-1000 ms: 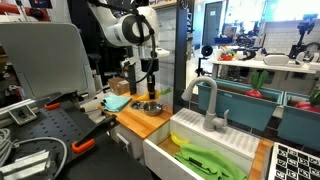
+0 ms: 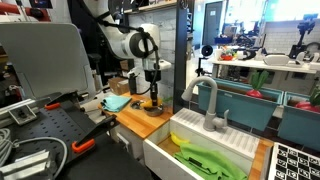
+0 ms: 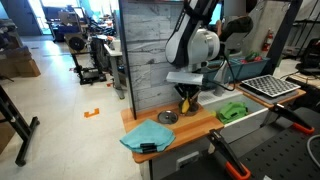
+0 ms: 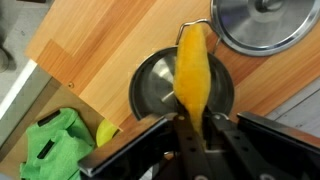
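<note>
A long yellow-orange object (image 4: 193, 65) is held in my shut gripper, its free end sticking out past the fingers. In the wrist view it lies across the dark inside of a small metal pot (image 4: 150, 88), covering part of it and its rim. From exterior view 2, the yellow object (image 3: 185, 105) points down at the pot (image 3: 193, 112); whether it touches the bottom cannot be seen. A round metal lid (image 3: 168, 117) rests on the wooden counter beside the pot.
A blue-teal cloth (image 3: 148, 136) covers the counter's near left part. The white sink (image 2: 228, 140) holds a green cloth (image 2: 205, 160) and a smaller yellow item (image 2: 178, 139). A tall faucet (image 2: 210, 100) rises behind it. Bare wood (image 4: 110, 40) shows around the pot.
My arm has come down toward the counter, bringing the yellow object to the pot. The pot, cloths and faucet look unmoved.
</note>
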